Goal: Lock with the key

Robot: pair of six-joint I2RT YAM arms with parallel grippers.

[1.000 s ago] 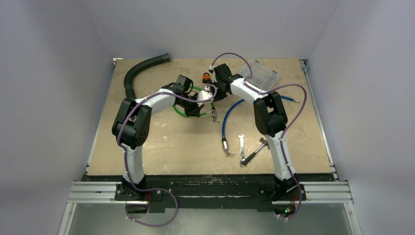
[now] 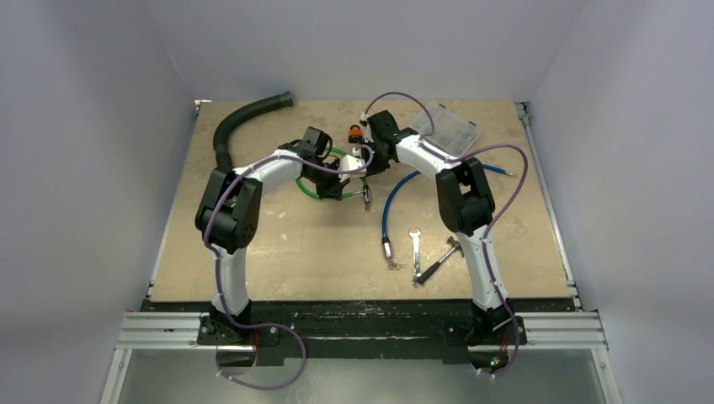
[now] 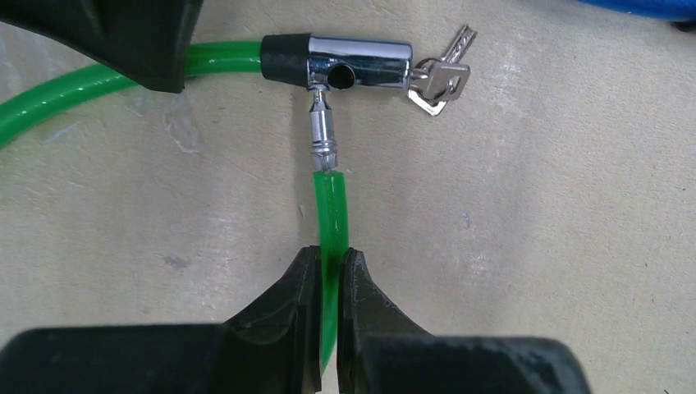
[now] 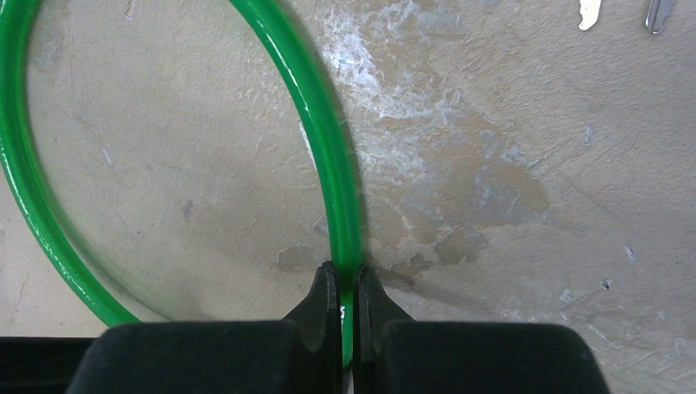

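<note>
A green cable lock [image 2: 308, 193] lies looped on the board. My left gripper is shut on the green cable just behind its metal plug [image 3: 322, 130]. The plug's tip is at the side of the chrome lock body [image 3: 371, 62], a little left of the dark round hole [image 3: 341, 77] in the left wrist view; whether they touch I cannot tell. A key [image 3: 447, 80] sits in the lock's end, with a second one hanging by it. In the right wrist view, my right gripper is shut on another stretch of green cable [image 4: 322, 135].
A blue cable lock [image 2: 386, 220] curves to the right, with a wrench [image 2: 416, 252] and a hammer [image 2: 437, 263] near it. Behind my grippers are an orange object [image 2: 355, 135] and a clear box [image 2: 450, 130]. The board's front left is bare.
My left gripper shifted slightly left, with the plug end. The lock body has moved a little left since about a second ago. My right arm looks almost still.
</note>
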